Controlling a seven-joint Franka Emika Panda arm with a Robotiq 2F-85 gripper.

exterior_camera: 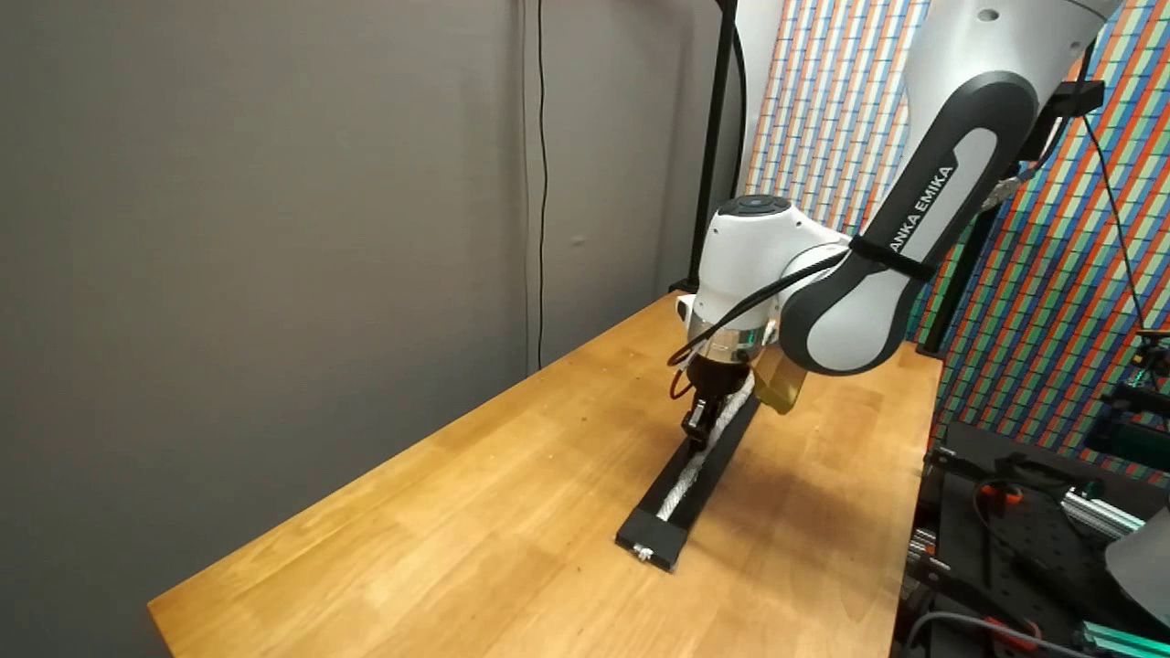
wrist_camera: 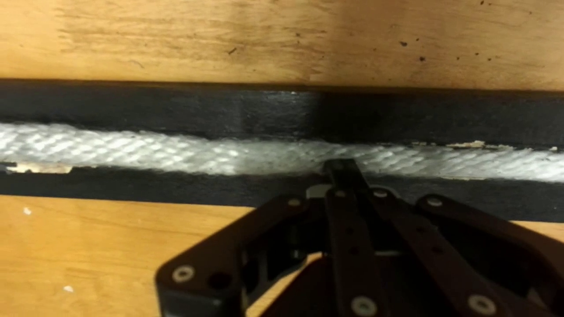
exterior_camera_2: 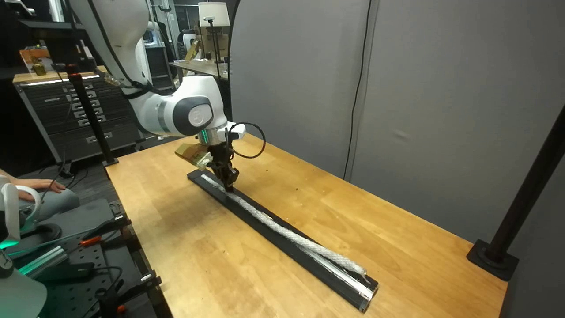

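A white braided rope (wrist_camera: 127,150) runs lengthwise along a long black channel (wrist_camera: 158,108) lying on the table. In exterior view 2 the rope (exterior_camera_2: 296,237) lies off the pale groove (exterior_camera_2: 341,273) near the channel's right end, over its far side. My gripper is shut, its fingertips over the lower edge of the rope in the wrist view; nothing shows between them. In exterior view 2 my gripper (exterior_camera_2: 228,189) points down onto the rope toward the channel's far left part. From exterior view 1, the gripper (exterior_camera: 696,444) hides part of the rope.
The wooden table (exterior_camera: 472,493) is clear around the channel. A black post base (exterior_camera_2: 492,259) stands at the table's right edge in exterior view 2. Dark equipment (exterior_camera: 1031,548) sits beyond the table's edge at the right of exterior view 1.
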